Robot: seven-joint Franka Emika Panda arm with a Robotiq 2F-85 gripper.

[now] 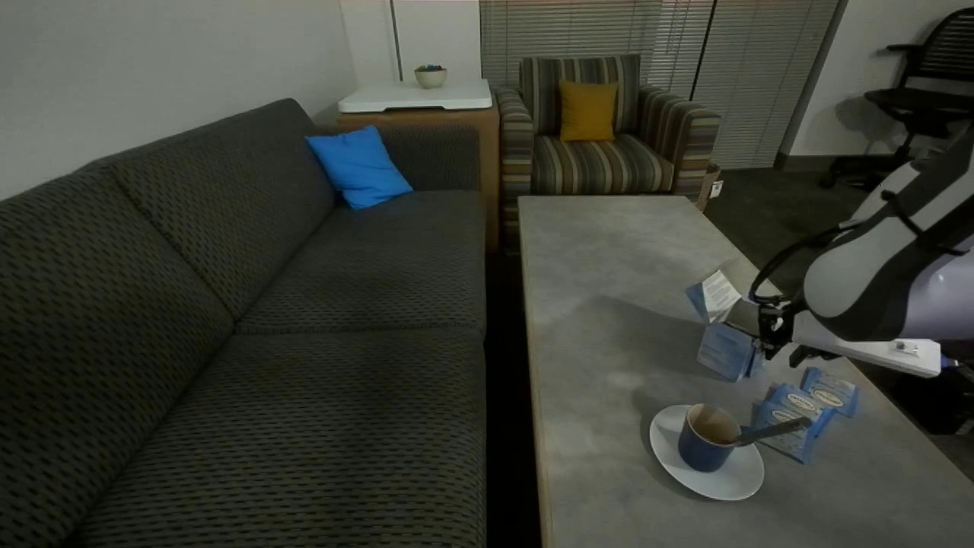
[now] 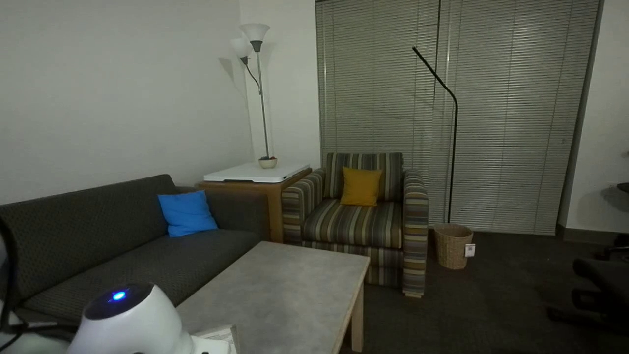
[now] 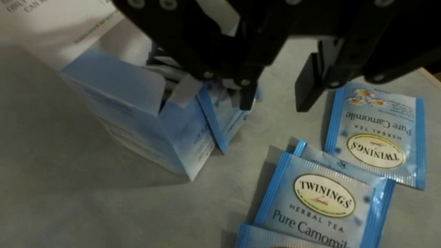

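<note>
In the wrist view my gripper is open, with a clear gap between its two fingers. A blue tea packet (image 3: 225, 117) stands tilted against the side of the open tea box (image 3: 140, 117), partly behind the left finger; whether that finger touches it I cannot tell. Packet edges show inside the box. Several Twinings Pure Camomile packets (image 3: 316, 204) lie overlapping on the table to the right. Exterior view 1 has the gripper (image 1: 783, 352) low beside the box (image 1: 726, 355), with the loose packets (image 1: 792, 422) nearer the camera.
A blue cup (image 1: 703, 447) with a utensil in it sits on a white saucer (image 1: 669, 454) near the packets. The far half of the grey table (image 1: 603, 237) is bare. A sofa (image 1: 365, 411) runs along the left, and a striped armchair (image 1: 593, 163) stands beyond the table.
</note>
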